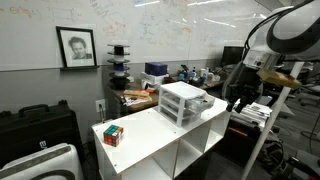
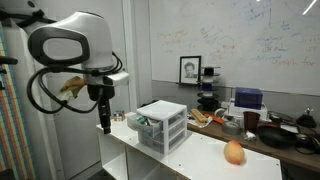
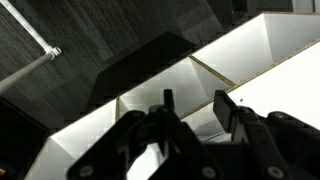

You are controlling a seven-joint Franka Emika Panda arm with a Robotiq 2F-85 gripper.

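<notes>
In the wrist view, my gripper has its two dark fingertips apart, with nothing visible between them. Exterior view 1 shows the gripper in the air beyond the right end of the white shelf, clear of the drawer unit. That white unit stands on the shelf top; one clear drawer is pulled out toward the arm and has small items in it. A colourful cube sits at the shelf's near left end. On the shelf in exterior view 2 rests an orange-yellow round object.
The white shelf has open compartments along its front and bare top around the cube. Behind it, a wooden bench carries pans, a dark blue box and a stack of black discs. Dark floor lies below the gripper.
</notes>
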